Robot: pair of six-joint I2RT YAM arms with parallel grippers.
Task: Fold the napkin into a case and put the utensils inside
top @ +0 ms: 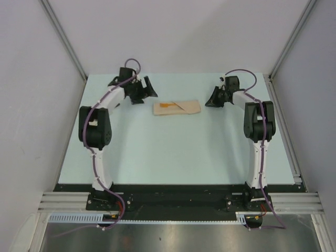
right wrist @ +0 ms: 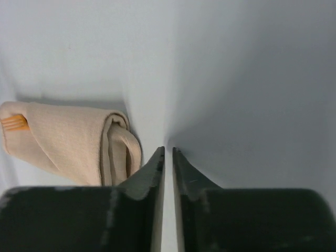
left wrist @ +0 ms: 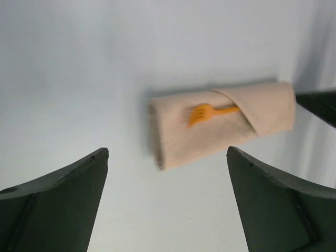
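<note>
A folded beige napkin (top: pixel 189 108) lies at the upper middle of the table, with an orange fork tucked partly under its flap; the napkin (right wrist: pixel 68 136) also fills the left of the right wrist view. My left gripper (top: pixel 140 90) is open and empty above and left of it, its fingers spread wide in the left wrist view. My right gripper is to the right of the napkin, apart from it, its fingertips close together with a narrow gap and nothing visible between; whether it is fully shut is unclear.
The white table (top: pixel 173 152) is clear in front of the napkin and along the back. Both arms stand at the sides, reaching from the front edge.
</note>
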